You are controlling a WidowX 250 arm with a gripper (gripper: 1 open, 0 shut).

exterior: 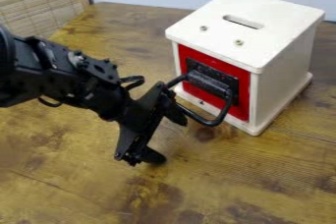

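Observation:
A white wooden box (pixel 273 81) with a slot and two small knobs on its top stands at the right of the camera view. Its front has a red panel (pixel 201 57) carrying a black part with a loop handle (pixel 226 103) that sticks out towards the lower left. My black gripper (pixel 160 136) hangs just left of and below that handle, open, its fingers angled down over the wooden table. I cannot tell whether it touches the handle.
The wooden table (pixel 250 184) is bare in the foreground and to the left behind the arm. A slatted panel (pixel 33 2) stands at the back left, and a pale wall runs behind.

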